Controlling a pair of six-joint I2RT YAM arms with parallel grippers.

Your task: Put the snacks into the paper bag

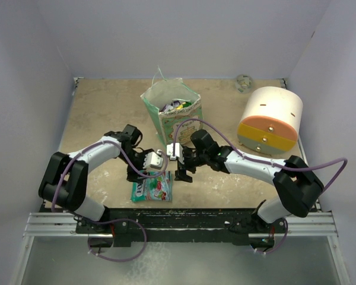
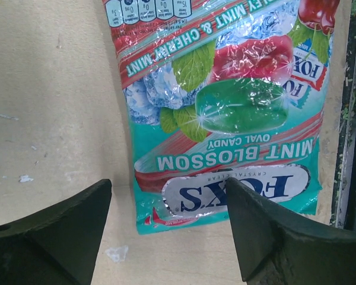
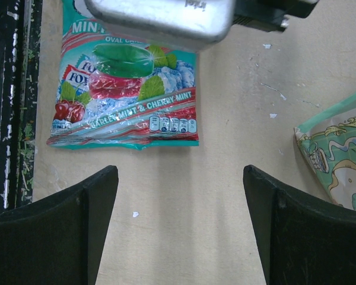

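Note:
A teal Fox's Mint Blossom candy packet (image 1: pixel 155 189) lies flat at the table's front edge. Directly above it, my left gripper is open, the packet (image 2: pixel 243 119) beneath its fingertips in the left wrist view. My right gripper hangs open to the packet's right, with the packet (image 3: pixel 121 113) ahead of its fingers. Behind both arms stands the paper bag (image 1: pixel 179 126), upright, with several colourful items inside its top.
A white rounded cabinet (image 1: pixel 273 107) with yellow drawer front stands at the right, with a small clear round object (image 1: pixel 244 82) at the back. The table's left rear is bare.

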